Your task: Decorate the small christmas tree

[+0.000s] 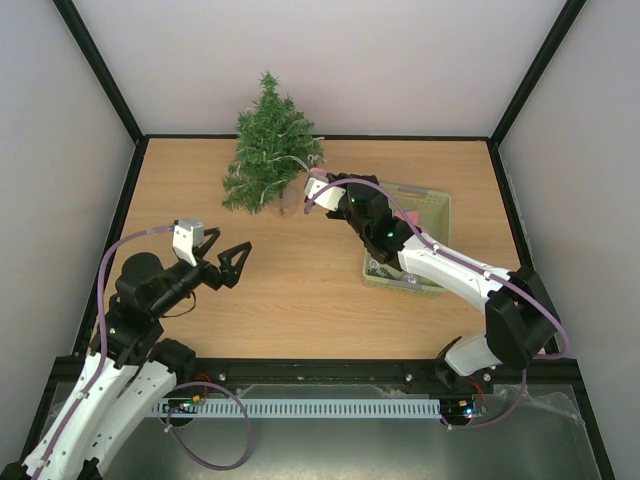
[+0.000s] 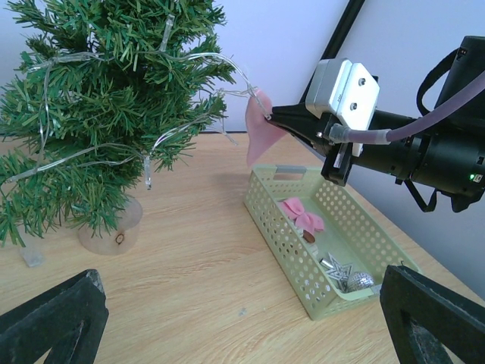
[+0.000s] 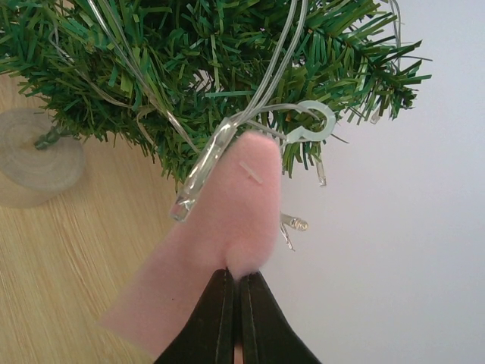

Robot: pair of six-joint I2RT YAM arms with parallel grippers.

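Observation:
The small christmas tree [image 1: 265,150], wrapped in clear string lights, stands at the back centre on a clear base [image 3: 42,174]. My right gripper is shut on a pink felt piece [image 2: 261,133] at the tree's right side, among the wire and bulbs; whether it hangs from them is unclear. My left gripper [image 1: 235,250] is open, in front of the tree, with nothing between its fingers.
A green perforated basket [image 2: 280,250] at the right holds a pink bow [image 2: 301,216], silver ornaments and other small items, partly under my right arm in the top view. The table's middle front [image 1: 300,320] is clear.

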